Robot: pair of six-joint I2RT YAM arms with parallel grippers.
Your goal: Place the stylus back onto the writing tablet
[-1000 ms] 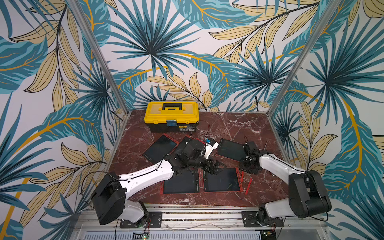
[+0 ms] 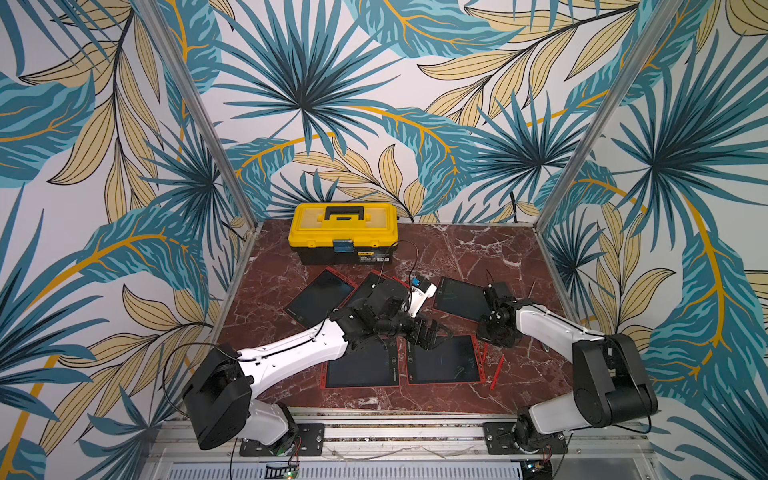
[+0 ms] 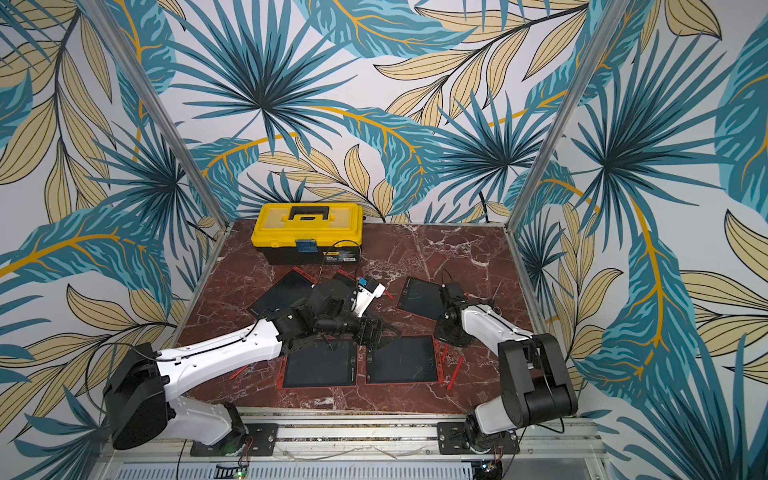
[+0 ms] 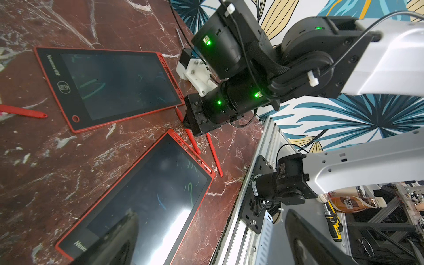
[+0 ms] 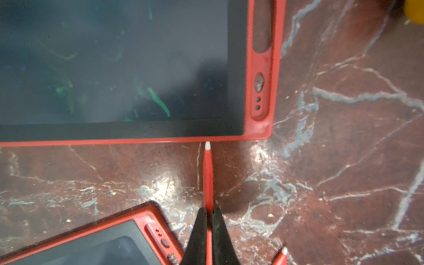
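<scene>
A red stylus (image 5: 208, 176) with a white tip lies on the table in the right wrist view, its tip at the lower edge of a red-framed writing tablet (image 5: 132, 141). That tablet's long side slot (image 5: 262, 26) holds no stylus. My right gripper is shut over the stylus body; red shows in line with its fingers, but whether the stylus is gripped or only beneath them is unclear. My left gripper stands open above the front tablet (image 4: 159, 203), with nothing held. A second stylus (image 4: 214, 154) lies beside that tablet's right end.
Another stylus (image 4: 22, 111) lies left of the back right tablet in the left wrist view. More tablets (image 2: 320, 297) lie toward the back left. A yellow toolbox (image 2: 344, 228) occupies the back left. The back right of the table is mostly clear.
My right arm has shifted slightly to the left over the last second, its gripper staying near the same spot. The left arm and the tablets look unchanged.
</scene>
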